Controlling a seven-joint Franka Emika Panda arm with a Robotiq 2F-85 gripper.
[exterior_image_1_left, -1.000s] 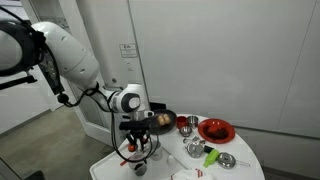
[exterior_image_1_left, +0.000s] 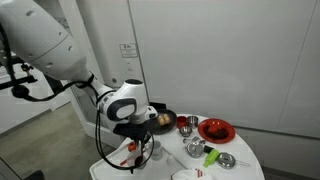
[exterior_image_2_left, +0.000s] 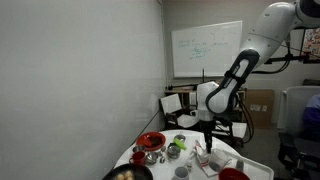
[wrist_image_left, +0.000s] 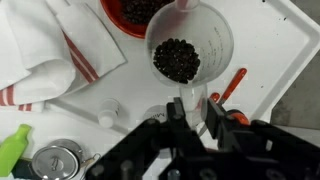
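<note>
In the wrist view, a clear scoop (wrist_image_left: 216, 46) carries a heap of black beans (wrist_image_left: 176, 60). Its handle (wrist_image_left: 194, 98) runs back between the fingers of my gripper, which is shut on it. Part of a red bowl (wrist_image_left: 113, 12) with more black beans (wrist_image_left: 142, 8) shows just beyond the scoop, at the top edge. Exterior view 1 has my gripper (exterior_image_1_left: 138, 138) low over the near left part of the white table; the arm hides much of what lies beneath. From the other side, a red bowl (exterior_image_2_left: 232, 174) appears at the bottom edge.
A white tray (wrist_image_left: 268, 72) lies under the scoop, with a red utensil (wrist_image_left: 233, 84) on it. Striped cloth (wrist_image_left: 52, 62), a green bottle (wrist_image_left: 14, 150) and a metal pot (wrist_image_left: 56, 161) are to the left. Farther off stand a black pan (exterior_image_1_left: 162, 122) and a red bowl (exterior_image_1_left: 217, 130).
My arm has swung toward the exterior view 1 camera and slightly left. The gripper now covers more of the near table area. The items at the back have stayed put.
</note>
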